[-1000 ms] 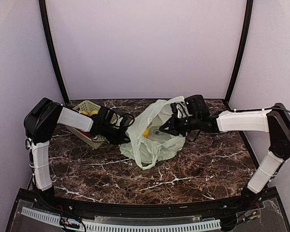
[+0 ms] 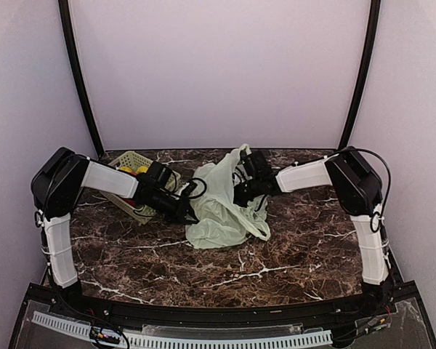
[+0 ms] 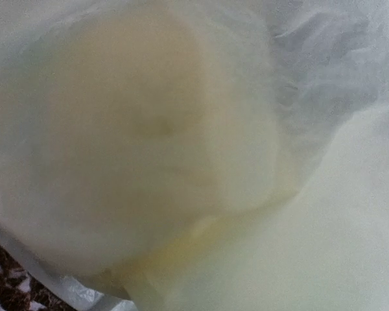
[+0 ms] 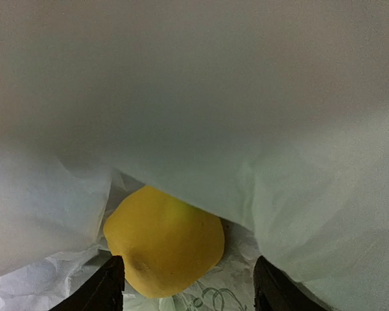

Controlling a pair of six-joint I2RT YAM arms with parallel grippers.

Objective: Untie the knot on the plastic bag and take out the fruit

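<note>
The pale, translucent plastic bag [image 2: 216, 190] stands crumpled between my two arms. Deep inside it lies a yellow fruit [image 4: 165, 243], visible in the right wrist view under a fold of plastic. My right gripper reaches into the bag with its fingers [image 4: 110, 282] spread wide. The fruit sits just ahead of them, within the span of the gap. At the bag's left side is my left gripper [image 2: 192, 219], against the plastic. Bag film with a yellowish patch [image 3: 175, 249] fills the left wrist view and hides the left fingers.
A light basket [image 2: 133, 160] with yellow fruit [image 2: 142, 169] and something red stands at the back left, partly behind my left arm. The dark marble table [image 2: 203, 273] is clear at the front and on the right.
My right gripper has moved left, deeper into the bag. The bag has shifted and closed in around it.
</note>
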